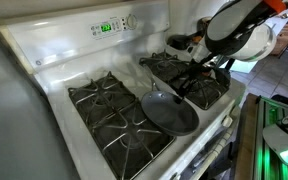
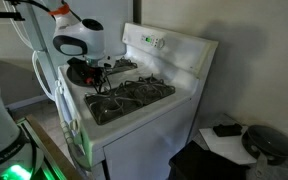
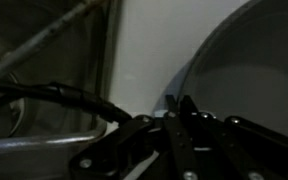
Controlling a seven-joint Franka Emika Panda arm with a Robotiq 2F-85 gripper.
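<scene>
A dark round pan (image 1: 171,113) is held tilted by my gripper above the stove between the left and right burner grates, overlapping the left one's edge. My gripper (image 1: 181,93) is at the pan's right rim, pointing down. In the wrist view the gripper is shut, its fingertips together at the edge of the pan (image 3: 259,75); the thin rim is between them. From the other side, the arm hides part of the pan (image 2: 78,74), and the gripper (image 2: 96,84) hangs low over the stove.
Black grates (image 1: 127,135) cover the left burners; more grates (image 1: 166,66) lie to the right under the arm. The control panel (image 1: 94,30) rises at the back. My wood-edged base stand borders the front. Another dark pan (image 2: 270,139) sits away from the stove.
</scene>
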